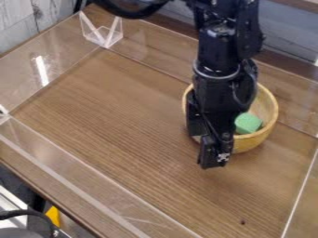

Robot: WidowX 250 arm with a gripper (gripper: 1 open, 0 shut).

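Note:
My black gripper [211, 139] hangs over the front left part of a yellow-tan bowl [258, 137] on the right side of the wooden table, its fingers apart and pointing down, open. A green object [247, 122] sits inside the bowl, to the right of the gripper. The arm hides much of the bowl and whatever else may be in it.
The wooden table [106, 116] is clear across its middle and left. A clear, angular holder [102, 28] stands at the back left. A small yellow object [52, 214] and a black cable lie beyond the table's front left edge.

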